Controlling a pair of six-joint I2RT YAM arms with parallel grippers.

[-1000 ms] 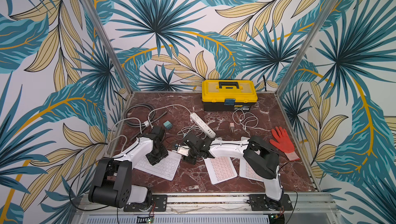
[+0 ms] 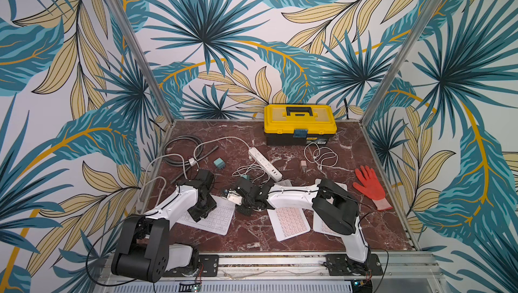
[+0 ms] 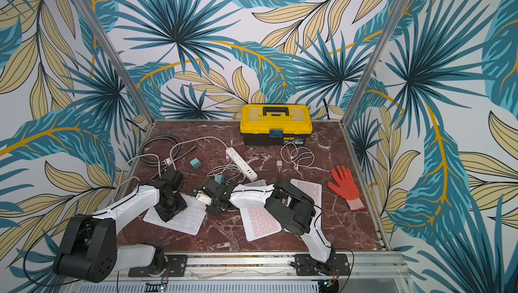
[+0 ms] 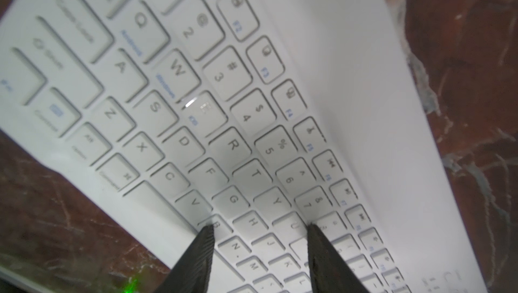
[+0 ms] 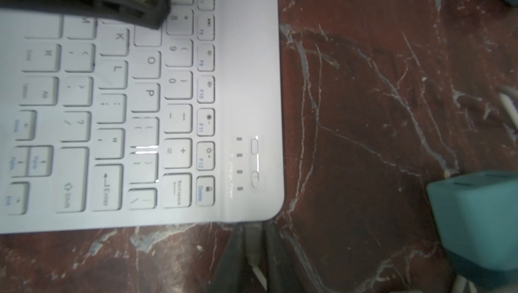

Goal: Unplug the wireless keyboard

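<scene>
A white wireless keyboard (image 2: 213, 220) lies at the front left of the marble table. My left gripper hangs over its keys, fingers apart with only keys visible between them. My right gripper is at the keyboard's corner edge, beside the charge and power switches; its blurred fingers surround a plug (image 5: 252, 247) with a white cable (image 5: 260, 275). I cannot tell whether they grip it.
A teal block (image 5: 472, 217) sits beside the right gripper. Two pink-keyed keyboards (image 3: 259, 222) lie to the right, with a red glove (image 2: 369, 185), power strip (image 2: 264, 162) and yellow toolbox (image 2: 299, 120) around them.
Both arms have shifted slightly. My left gripper is a little lower and left in the top left view; my right wrist has moved slightly left.
</scene>
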